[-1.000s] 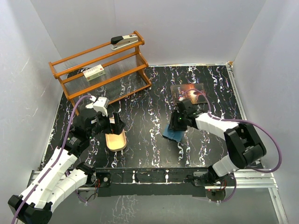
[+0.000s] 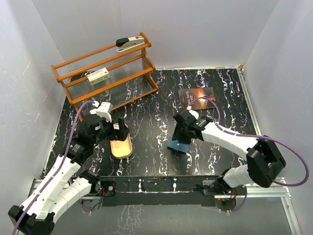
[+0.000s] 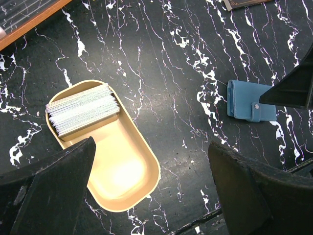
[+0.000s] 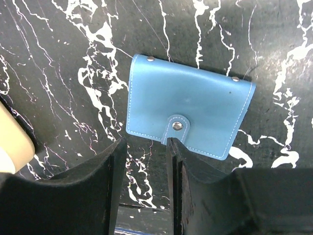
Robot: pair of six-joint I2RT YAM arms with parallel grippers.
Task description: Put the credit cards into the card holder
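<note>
The blue card holder [image 4: 190,103] lies closed, its snap flap toward me, on the dark marble table. My right gripper is over its near edge, fingers part open with nothing visible between them. A cream tray [image 3: 122,166] holds a stack of white cards [image 3: 83,110] at its back end; in the left wrist view it lies below my open left gripper, which has nothing between its fingers.
A wooden rack [image 2: 107,66] with a stapler [image 2: 129,43] and a small box [image 2: 98,76] stands at the back left. A dark printed booklet [image 2: 200,92] lies at the back right. Bare table lies between tray and holder.
My right arm has shifted slightly toward the front and left, and the card holder lies a little further left than a second ago. The left arm is still.
</note>
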